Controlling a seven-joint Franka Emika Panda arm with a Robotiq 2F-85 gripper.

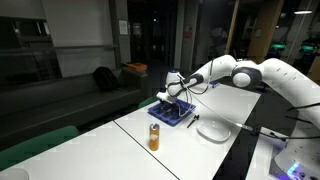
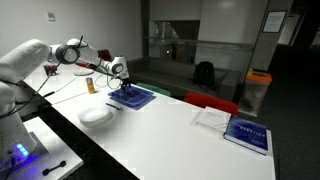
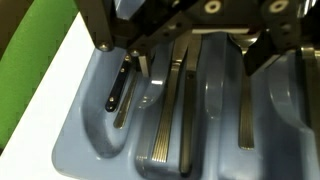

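A blue cutlery tray (image 1: 184,117) stands towards the far side of the white table, with my gripper (image 1: 166,97) over it. Seen from the wrist, the gripper is open above the compartments, its dark fingers (image 3: 268,45) spread to either side. Below lie several metal utensils, among them a long silver handle (image 3: 165,125) in a middle compartment and another handle (image 3: 246,110) farther right. A black-handled utensil (image 3: 119,85) rests in the left compartment. I see nothing held; whether the fingertips touch any cutlery cannot be told.
Nearer the front are a white plate (image 1: 213,130) and an orange container (image 1: 154,138). A dark utensil (image 2: 113,107) lies on the table between plate and tray. A white book (image 2: 212,119) and a dark blue book (image 2: 247,133) sit across the table, whose middle is clear.
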